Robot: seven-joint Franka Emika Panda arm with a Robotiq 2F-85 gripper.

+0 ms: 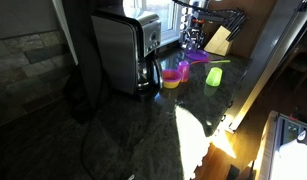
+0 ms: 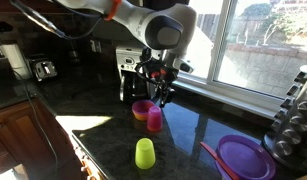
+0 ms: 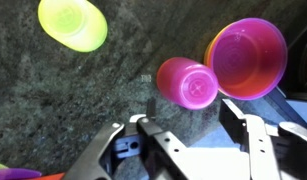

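A pink cup stands on the dark counter, just ahead of my gripper in the wrist view. The fingers are apart with nothing between them, so my gripper is open. In exterior view 2 the gripper hangs above the pink cup, clear of it. Beside that cup is a pink and orange bowl, which looks nested. A yellow-green cup lies off to the upper left in the wrist view; in exterior view 2 it stands upright nearer the camera.
A purple plate with a red utensil rests right of the cups. The coffee maker stands beside the bowl, and a knife block is at the back. Bare counter fills the foreground in exterior view 1.
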